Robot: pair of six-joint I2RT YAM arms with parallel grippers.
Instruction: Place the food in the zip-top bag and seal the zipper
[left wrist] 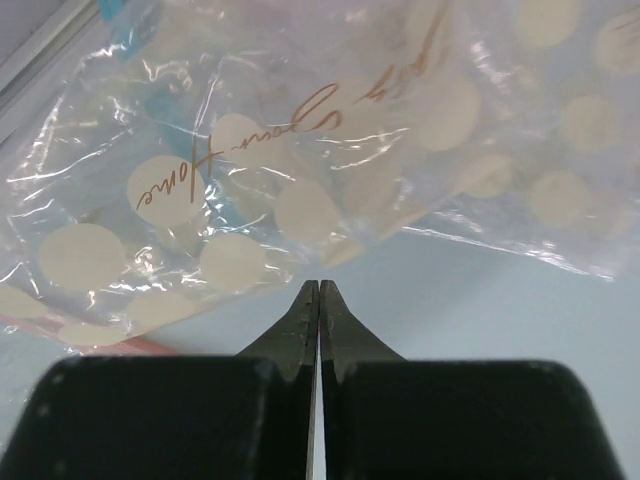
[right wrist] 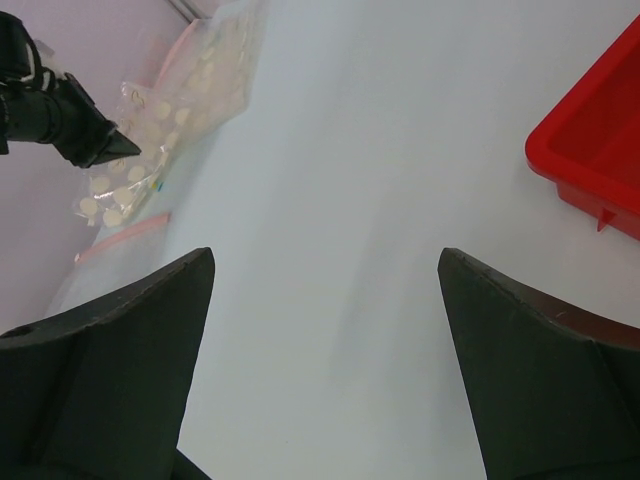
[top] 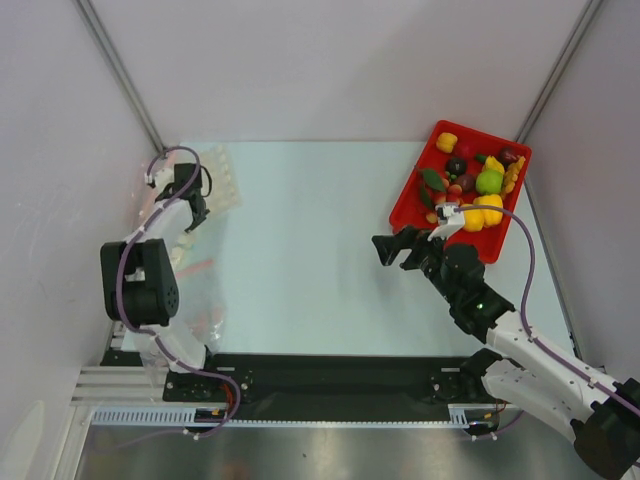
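Note:
In the left wrist view, a clear zip bag with cream dots and brown lettering [left wrist: 278,205] lies flat but crinkled. Just short of its near edge, my left gripper is shut, its tips pressed together with nothing between them; the bag is outside the fingers. From the top, the left arm hides part of the bags. My right gripper stands open and empty over bare table, left of the red tray [top: 398,215]. The food sits in that tray, including a green fruit [top: 489,181] and a yellow pepper [top: 491,202].
Another clear bag with a pinkish zip strip [right wrist: 125,236] lies nearer the front on the left side. More dotted bag film [top: 222,178] spreads toward the back left. The table's middle [top: 300,250] is bare. Walls border both sides.

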